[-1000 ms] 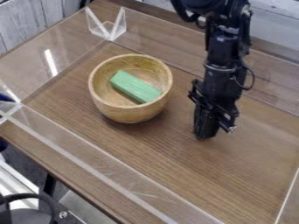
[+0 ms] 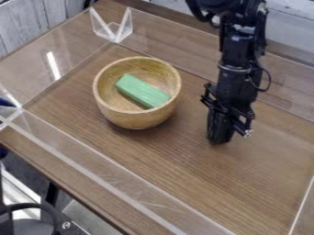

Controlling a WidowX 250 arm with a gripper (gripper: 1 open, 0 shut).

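My black arm reaches down from the top right to the wooden table, where the gripper (image 2: 221, 134) sits low, right of a wooden bowl (image 2: 161, 114). The bowl holds a green block (image 2: 141, 89). The gripper looks shut; it is dark and small, and I see nothing clearly between its fingers.
A clear plastic piece (image 2: 113, 27) lies at the back left. Black cables or hardware show at the lower left edge. The front and right of the table (image 2: 185, 188) are bare.
The gripper and lower arm have shifted very slightly. The bowl and block are in the same place.
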